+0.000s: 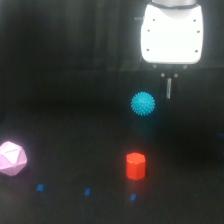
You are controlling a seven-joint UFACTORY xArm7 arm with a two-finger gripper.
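Observation:
A white arm end (pixel 171 36) hangs in the upper right of the camera view. From its underside a thin grey rod points down, and this is all that shows of my gripper (pixel 168 88); no separate fingers can be made out. Below and left of the rod's tip, apart from it, lies a teal, spiky-edged round piece (pixel 143 103). Farther down the view is a red hexagonal block (pixel 135 166). A pink faceted piece (pixel 11 158) sits at the left edge, partly cut off by the frame.
The dark table (pixel 70 135) is bare between the pieces. Small blue marks, among them one blue mark (pixel 40 187) at lower left, dot the surface. Wide free room lies left of the teal piece and at lower right.

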